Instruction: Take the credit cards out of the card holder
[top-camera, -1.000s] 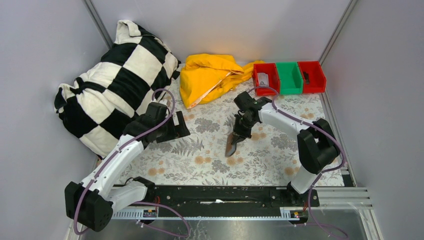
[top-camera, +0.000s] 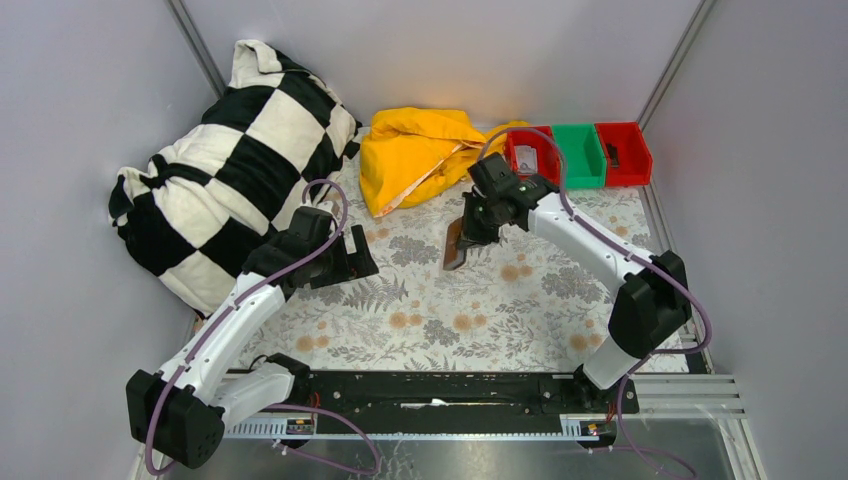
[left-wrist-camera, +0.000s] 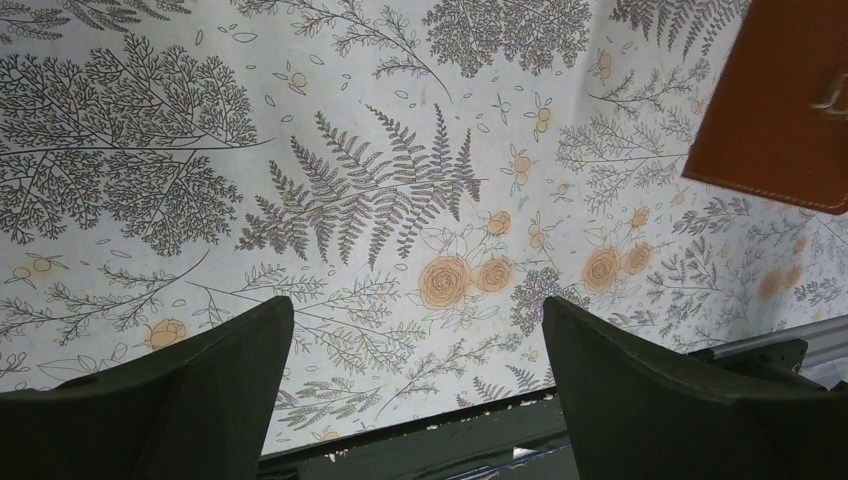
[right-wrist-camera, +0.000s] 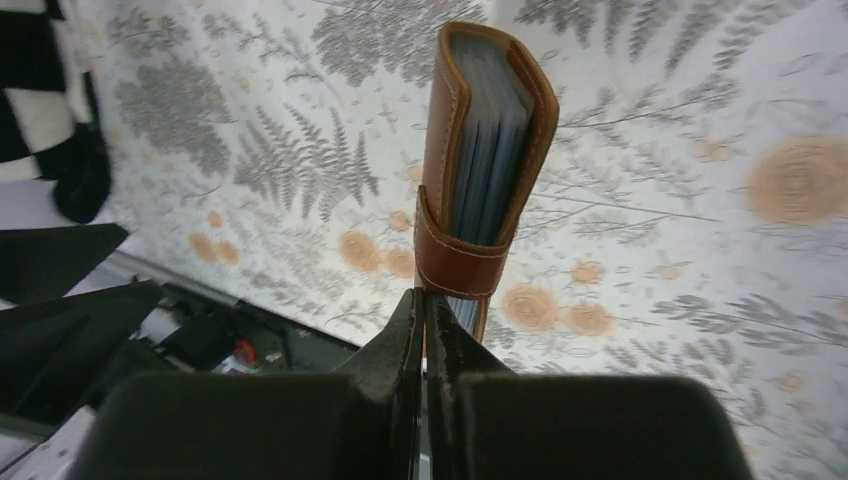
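Observation:
The brown leather card holder (top-camera: 454, 243) hangs under my right gripper (top-camera: 466, 236) near the middle of the table. In the right wrist view the holder (right-wrist-camera: 458, 258) stands upright with a stack of clear sleeves or cards along its open side, and the shut fingertips (right-wrist-camera: 410, 345) pinch it at the near side. In the left wrist view the holder (left-wrist-camera: 762, 120) shows at the upper right. My left gripper is open, with nothing between its fingers, above the patterned table left of the holder.
Red (top-camera: 623, 160) and green (top-camera: 578, 156) bins stand at the back right. A yellow cloth (top-camera: 420, 150) lies at the back, a checked cushion (top-camera: 230, 180) at the left. The table's front middle is clear.
My right gripper has risen and moved back from the front of the table, carrying the card holder. The left arm is nearly still.

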